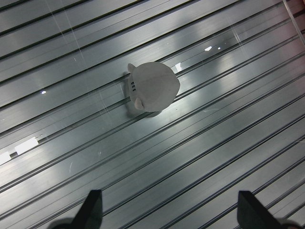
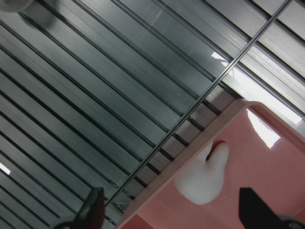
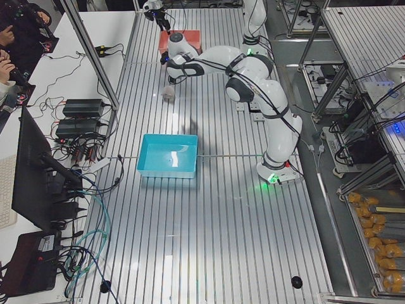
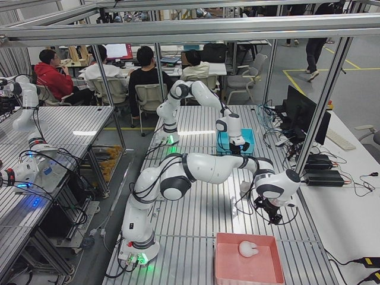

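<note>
A grey plush toy with small ears (image 1: pixel 151 87) lies on the slatted table (image 3: pixel 215 228), below my left gripper, which is open and empty. A white plush toy (image 2: pixel 199 179) (image 4: pixel 248 249) with two long ears lies inside the pink bin (image 4: pixel 273 270). Over that bin's edge is my right gripper, open, nothing between its fingers. The light blue bin (image 3: pixel 167 166) shows empty in the camera left view.
A monitor (image 3: pixel 35 177), black power boxes (image 3: pixel 82 107) and cables line the table's side. The table's near half in the camera left view is clear.
</note>
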